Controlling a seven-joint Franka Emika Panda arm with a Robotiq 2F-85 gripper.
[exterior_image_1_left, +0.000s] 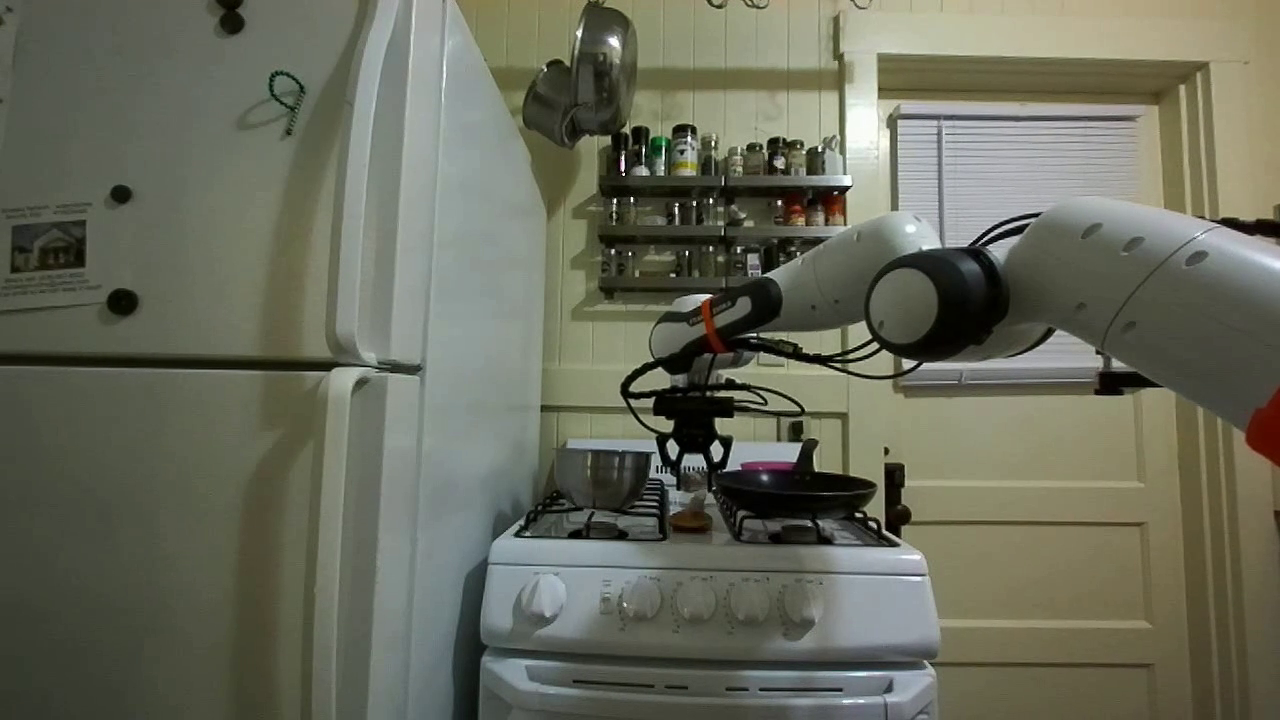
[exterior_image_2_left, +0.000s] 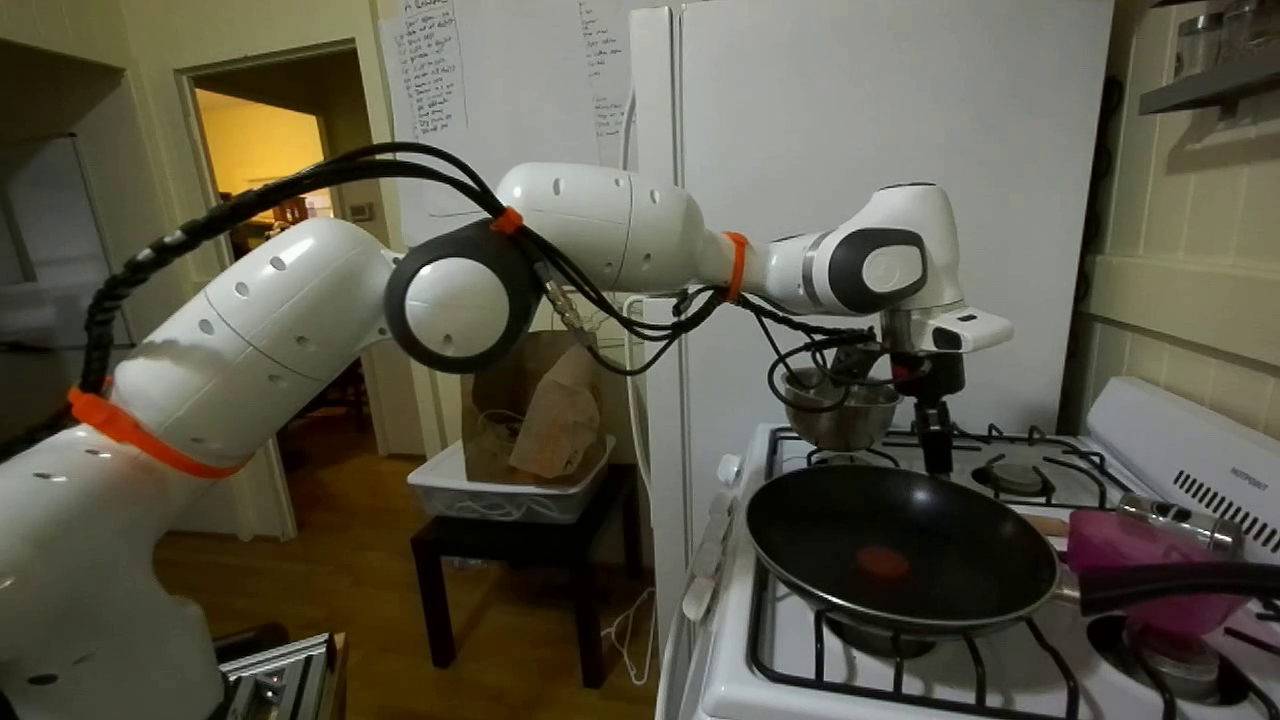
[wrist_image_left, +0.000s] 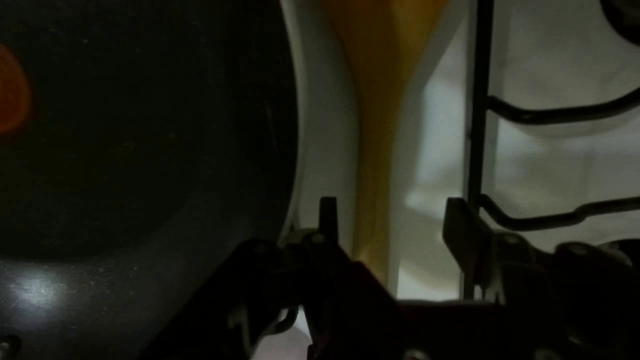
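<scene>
In the wrist view a wooden utensil (wrist_image_left: 378, 120) lies lengthwise on the white stove top between the black pan and a burner grate. My gripper is open, one fingertip on each side of the utensil's narrow handle, with visible gaps to both. From the front, the gripper (exterior_image_1_left: 696, 482) points straight down between the steel bowl and the pan, and the utensil's wide end (exterior_image_1_left: 691, 521) shows nearer the stove's front. How far the fingertips stand above the stove is hard to judge.
The black pan (exterior_image_2_left: 900, 540) sits close beside the gripper on the right burners; its handle points toward the stove's back. A steel bowl (exterior_image_1_left: 603, 479) stands on the left. At the back is a pink container (exterior_image_2_left: 1140, 558). Black grates (wrist_image_left: 478, 120) flank the utensil.
</scene>
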